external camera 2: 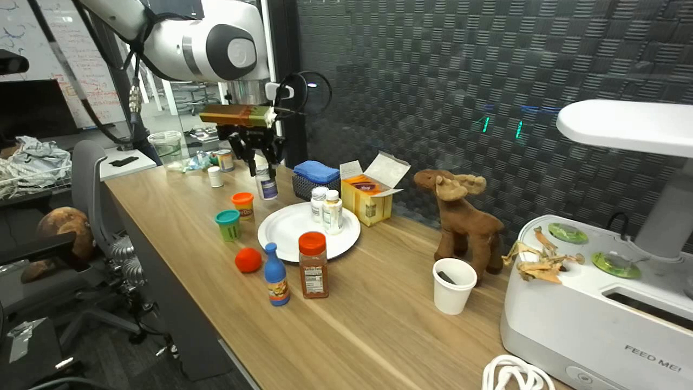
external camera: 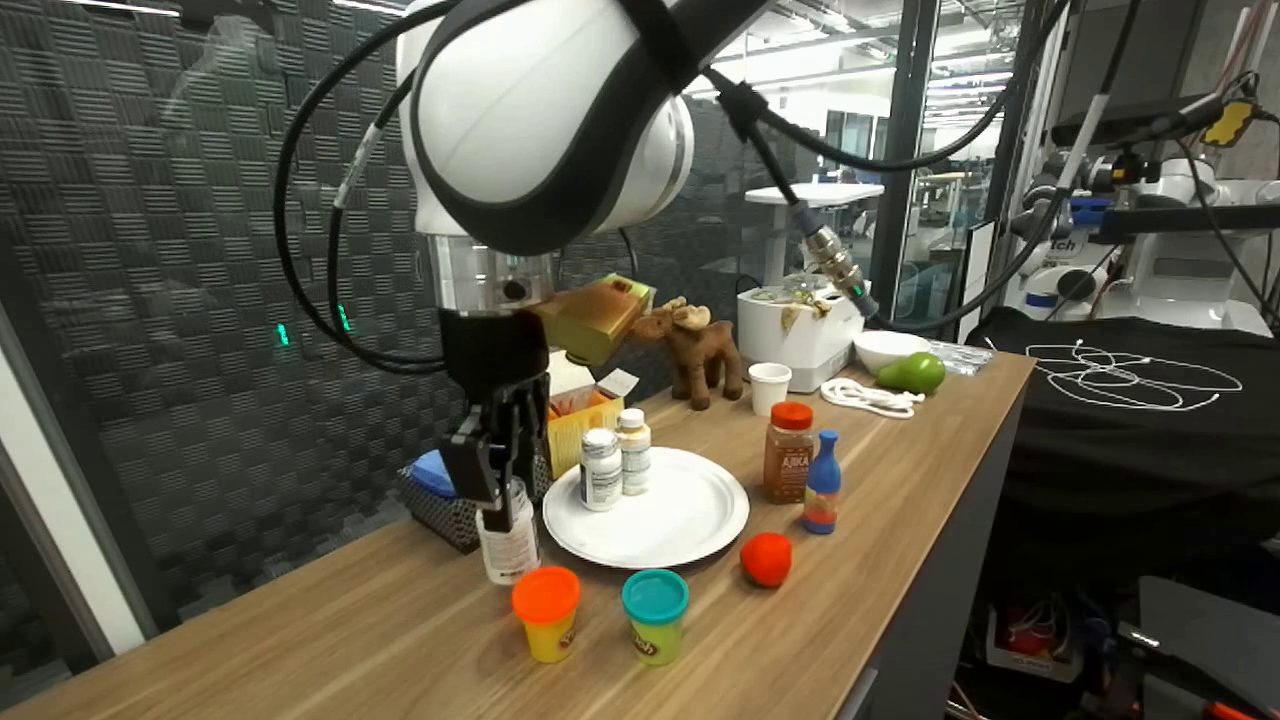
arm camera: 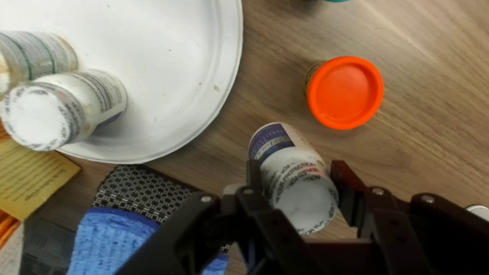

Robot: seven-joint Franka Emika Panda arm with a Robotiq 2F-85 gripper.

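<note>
A white bottle with a blue label [arm camera: 293,158] is gripped near its white cap, and my gripper is shut on it. In exterior view 1 this bottle [external camera: 511,552] hangs slightly tilted by the left rim of the white plate [external camera: 696,528], beneath the gripper [external camera: 492,486]. It appears lifted off the wood in exterior view 2. Two similar bottles stand together on the plate: a white one [external camera: 601,474] and a cream one [external camera: 635,450].
An orange-lidded tub [external camera: 546,612] and a teal-lidded tub [external camera: 655,618] stand in front of the plate. A black basket with a blue cloth [external camera 2: 316,171] and an open yellow box [external camera 2: 367,201] sit behind. The red ball [external camera: 765,559], spice jar [external camera: 788,454] and blue bottle [external camera: 823,482] are to its right.
</note>
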